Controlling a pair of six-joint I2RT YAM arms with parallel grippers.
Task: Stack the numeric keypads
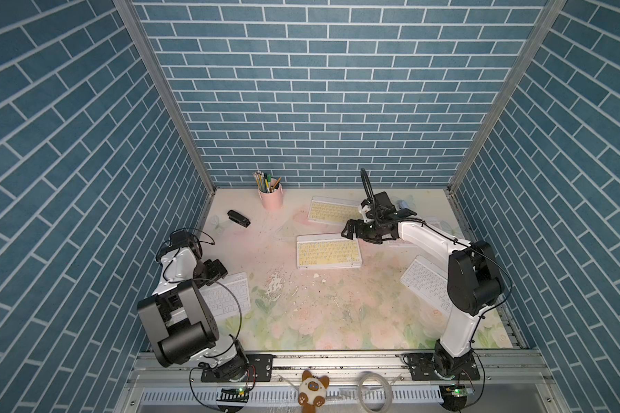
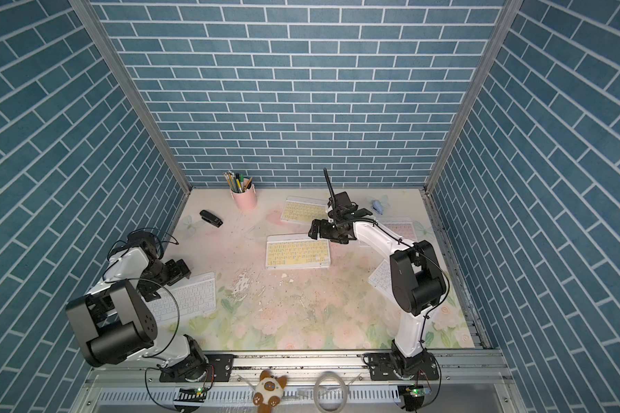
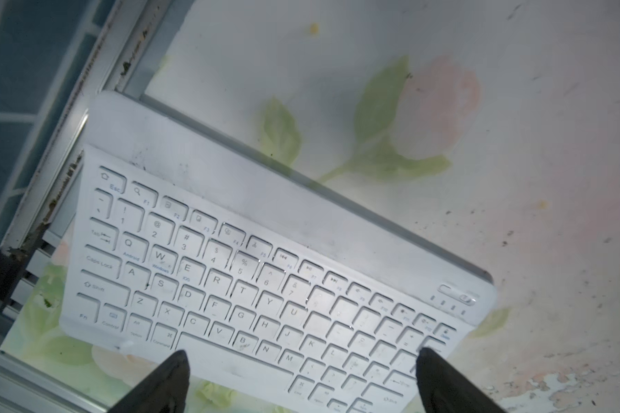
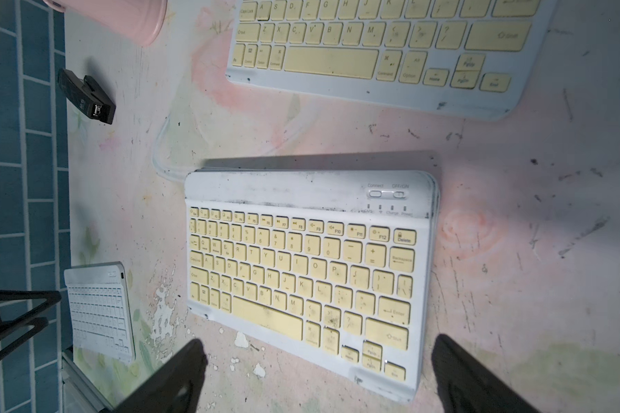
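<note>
A cream-keyed keyboard (image 1: 327, 253) lies centre table, apparently on another board; a second cream one (image 4: 385, 58) lies behind it. My left gripper is open over a white keyboard (image 3: 275, 289) at the left front, nothing held. My right gripper stands open over the right part of the central keyboard. Another white keyboard (image 1: 423, 282) lies at the right front; a pink-keyed one (image 2: 399, 230) is partly hidden behind the right arm.
A pink pencil cup (image 1: 271, 199) and black stapler (image 1: 238, 218) sit at the back left. A blue object (image 2: 376, 206) is at the back right. The front middle is clear apart from peeled patches.
</note>
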